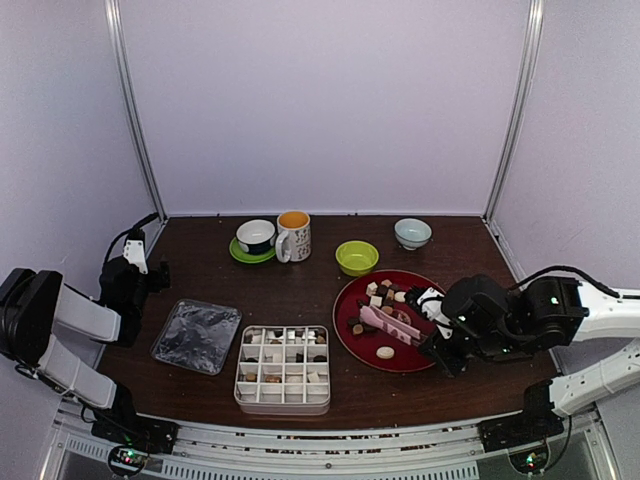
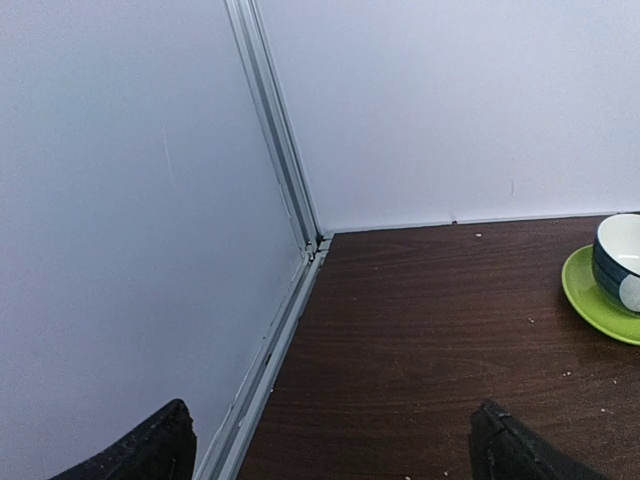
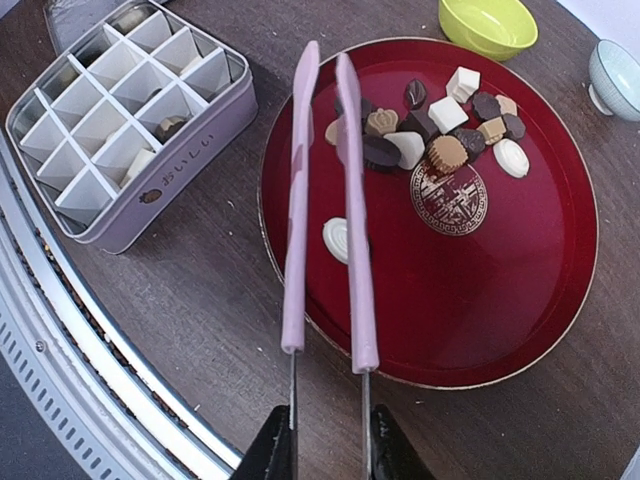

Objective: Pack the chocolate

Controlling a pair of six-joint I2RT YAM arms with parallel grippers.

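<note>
Assorted chocolates (image 3: pixel 447 153) in white, tan and dark brown lie on the red plate (image 1: pixel 400 362). My right gripper is over that plate, holding long pink tongs part open, with nothing visibly held between their tips. The white divided box (image 1: pixel 282 400) stands left of the plate, some compartments holding pieces. My left gripper (image 1: pixel 160 277) waits at the left side of the table, open, away from all objects; in its wrist view only empty table lies between the fingers.
A clear lid (image 1: pixel 195 336) lies left of the box. At the back are a green saucer (image 1: pixel 247 255) with a bowl, a mug (image 1: pixel 293 237), a yellow bowl (image 1: pixel 357 258) and a light blue bowl (image 1: pixel 412 233).
</note>
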